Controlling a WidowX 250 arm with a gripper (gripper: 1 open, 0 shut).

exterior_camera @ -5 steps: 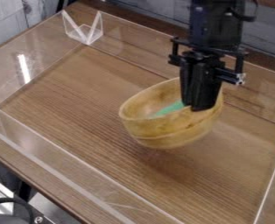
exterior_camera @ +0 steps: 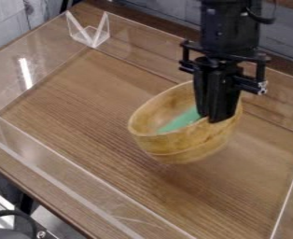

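Observation:
A light wooden bowl (exterior_camera: 174, 140) with a green item (exterior_camera: 182, 120) inside hangs tilted above the wooden surface, held at its right side by my black gripper (exterior_camera: 216, 109). The fingertips are partly hidden by the bowl and the arm; the gripper appears shut on the bowl's rim.
The wooden tray floor (exterior_camera: 75, 126) is clear to the left and front. A clear plastic V-shaped piece (exterior_camera: 90, 28) stands at the back left. Tray walls edge the sides, and a black cable lies at the lower left.
The gripper and bowl have shifted slightly right and toward the camera over the last second; the bowl stays tilted.

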